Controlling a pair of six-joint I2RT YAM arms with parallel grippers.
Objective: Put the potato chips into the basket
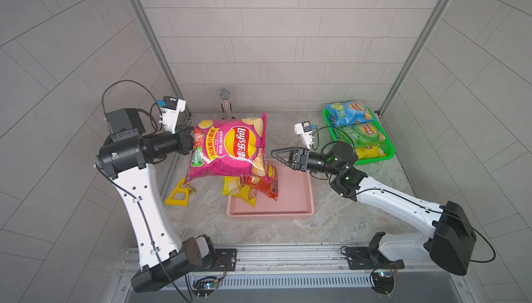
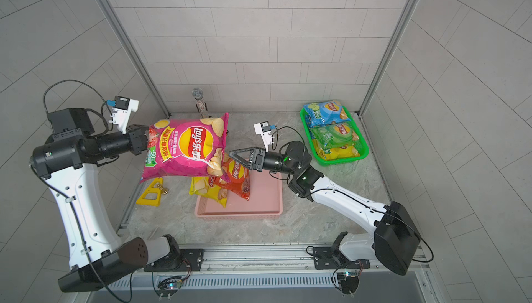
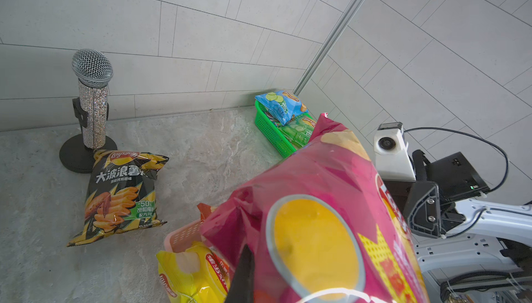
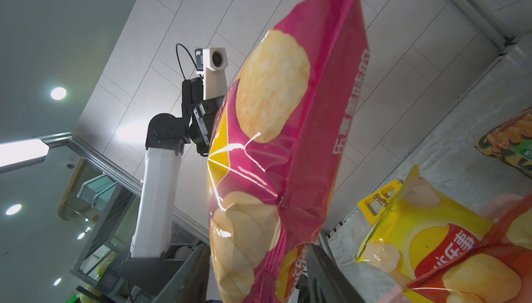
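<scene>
A large pink chip bag (image 1: 227, 146) hangs in the air over the left part of the pink tray, its left edge in my left gripper (image 1: 191, 136), which is shut on it. The bag fills much of both wrist views. To the right of the bag my right gripper (image 1: 281, 156) points at its free edge, fingers apart, with a gap visible between them and the bag in the top left view. In the right wrist view its fingers (image 4: 188, 272) stand either side of the bag's lower part. At the back right, the green basket (image 2: 363, 150) holds blue, green and yellow chip bags.
The pink tray (image 1: 293, 192) holds a red chip bag (image 1: 267, 183), with a yellow bag (image 1: 238, 189) at its left edge. A black chip bag (image 3: 119, 197) and a microphone (image 3: 93, 100) stand behind. A yellow object (image 1: 177, 193) lies left. Counter between tray and basket is clear.
</scene>
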